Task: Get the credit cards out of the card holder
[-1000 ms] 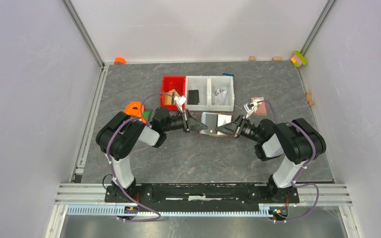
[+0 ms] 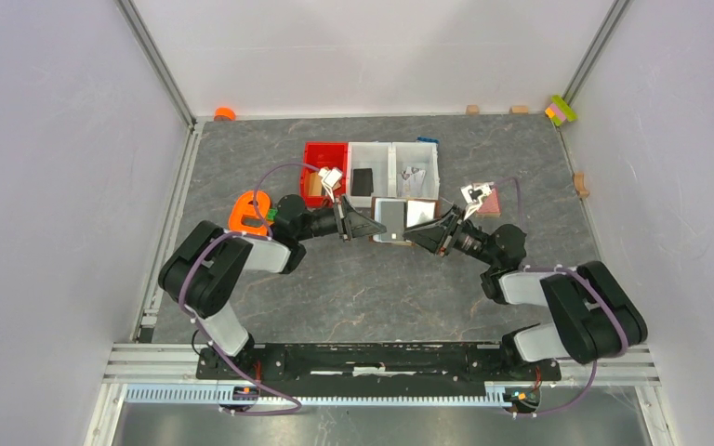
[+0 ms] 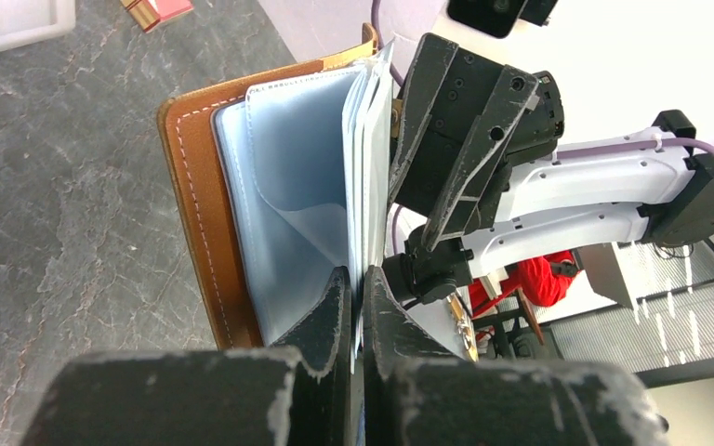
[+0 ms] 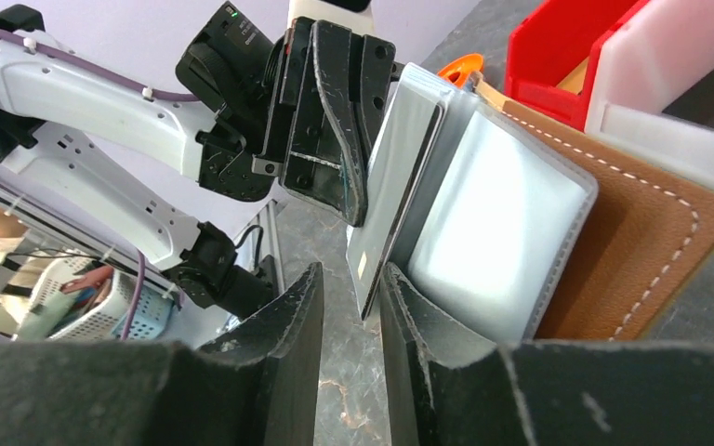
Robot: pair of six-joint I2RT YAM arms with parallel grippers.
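Note:
A brown leather card holder [image 3: 206, 223] is spread open between my two grippers, with clear sleeves [image 3: 288, 186] inside. My left gripper is shut on the edge of several sleeves, which stand up from the cover. In the right wrist view a pale card with a dark stripe [image 4: 392, 190] shows in the raised sleeves. My right gripper is open, and its right finger [image 4: 395, 288] is close against the lower edge of those sleeves. Whether it touches them I cannot tell. From above, the holder [image 2: 391, 218] lies between both grippers.
Just behind the holder stand a red bin [image 2: 325, 149] and a white two-part tray [image 2: 369, 153] holding a dark flat item [image 2: 363, 182]. An orange ring-like object [image 2: 248, 212] lies at left, a pinkish block [image 2: 489, 203] at right. The front of the table is clear.
The holder and both grippers have moved up. The left arm has swung a little left, and the right forearm and elbow have moved outward to the right.

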